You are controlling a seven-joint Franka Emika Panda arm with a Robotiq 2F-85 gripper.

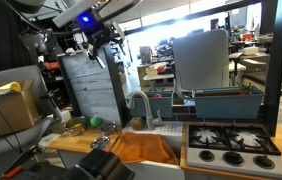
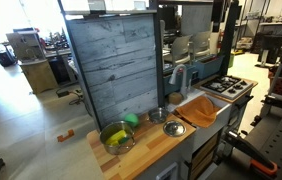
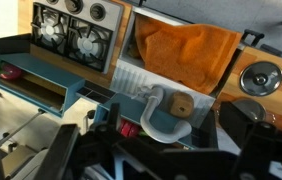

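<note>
High over the left part of the counter hangs my gripper (image 1: 101, 56), open, far above everything on it. In the wrist view, the open gripper shows dark at the bottom, with no object held between its fingers. An orange towel (image 1: 146, 148) is spread over the sink area; from above, the towel (image 3: 186, 48) looks rumpled. Behind it stand a white curved faucet (image 3: 158, 118) and a brown round item (image 3: 181, 104). A metal lid (image 3: 261, 78) lies on the wooden counter, near a metal pot (image 3: 250, 107) partly hidden by my gripper.
A stove (image 1: 231, 144) is right of the sink, with a blue shelf box (image 1: 223, 105) behind it. A large pot (image 2: 116, 137) holding something yellow and a green round item (image 2: 132, 120) stand at the counter's other end. A grey plank panel (image 2: 119, 65) rises behind.
</note>
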